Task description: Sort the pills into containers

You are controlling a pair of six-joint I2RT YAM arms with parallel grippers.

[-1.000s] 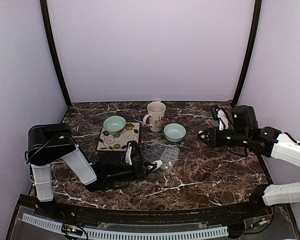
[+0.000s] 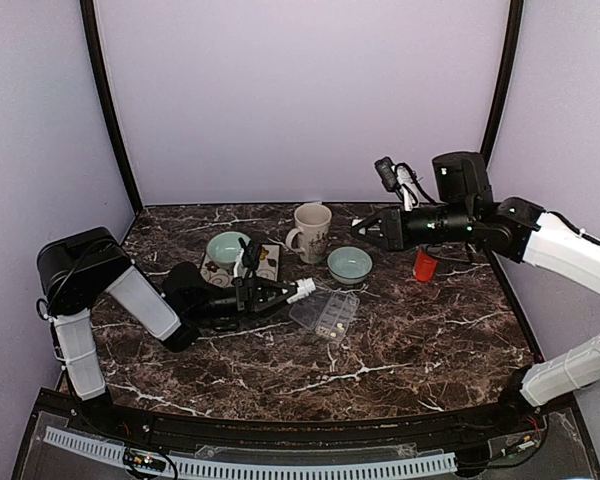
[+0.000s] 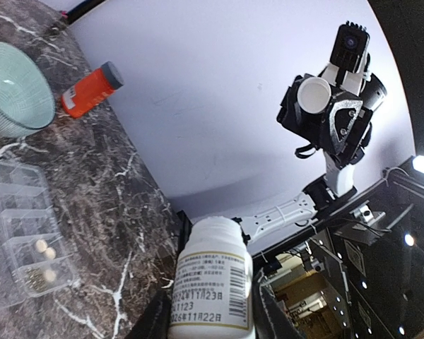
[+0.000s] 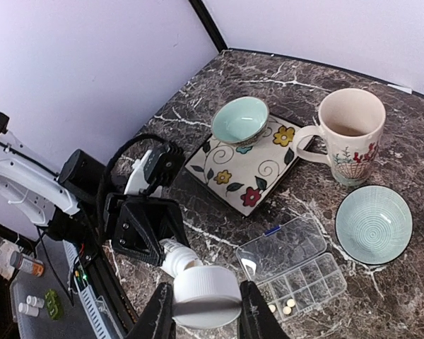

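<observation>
My left gripper [image 2: 288, 292] is shut on a small white bottle [image 3: 210, 286] with a printed date label, above the table's left-middle. My right gripper [image 2: 368, 229] hangs high at the right, shut on a white round piece [image 4: 207, 300] that looks like a cap or bottle end. Between the arms on the table lies a clear compartment box [image 2: 337, 318], its clear lid [image 4: 283, 247] folded open. Pale pills [image 3: 49, 253] sit in the box's near end; the left wrist view shows several. Whether the bottle holds pills cannot be seen.
Behind the box stand a floral mug [image 2: 311, 232] and a green bowl [image 2: 350, 262]. Another bowl [image 4: 240, 120] rests on a flowered tile [image 4: 261, 169]. An orange-red bottle stands at the right. The right front table is clear.
My right gripper has risen and moved left and back, holding the white piece. The left gripper has also risen and shifted slightly left with its bottle, now covering part of the tile.
</observation>
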